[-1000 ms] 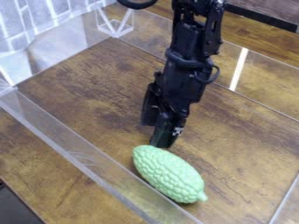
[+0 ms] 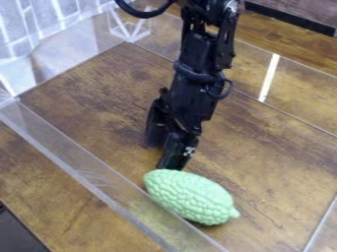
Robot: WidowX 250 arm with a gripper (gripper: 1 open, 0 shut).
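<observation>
My black gripper (image 2: pixel 176 148) is low over the wooden surface (image 2: pixel 85 128), pointing down in the middle of the view. It is open by the look of its dark fingers, though the gap between them is hard to make out. Just in front of it, toward the bottom, a pale green bumpy bitter-melon-like object (image 2: pixel 190 196) lies on its side, apart from or very close to the fingertips.
A clear plastic wall (image 2: pixel 79 157) runs diagonally along the left and bottom, close to the green object. A white strip (image 2: pixel 269 78) lies at the upper right. A pale cloth (image 2: pixel 39 30) is at the top left. The surface to the right is clear.
Over the last second the green object has turned to lie flatter across the view, its top end moving left. The gripper has shifted slightly left and down.
</observation>
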